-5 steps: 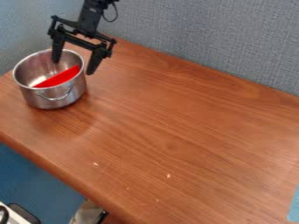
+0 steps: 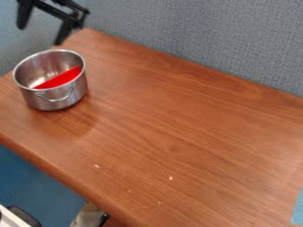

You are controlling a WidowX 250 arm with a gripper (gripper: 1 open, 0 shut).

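Observation:
A shiny steel pot (image 2: 50, 96) with a wire handle stands at the left of the wooden table, a red object (image 2: 59, 76) lying inside it. The black gripper (image 2: 42, 32) is up at the top left, above and behind the pot and partly cut off by the frame edge. It is open, with nothing seen between its blurred fingers.
The wooden table (image 2: 190, 133) is clear to the right of the pot. A grey padded wall (image 2: 201, 35) runs along the back. The table's front left edge drops to a blue surface (image 2: 30, 182).
The gripper has lifted away from over the pot, moving up and to the left, largely out of frame. The pot and red object look unchanged.

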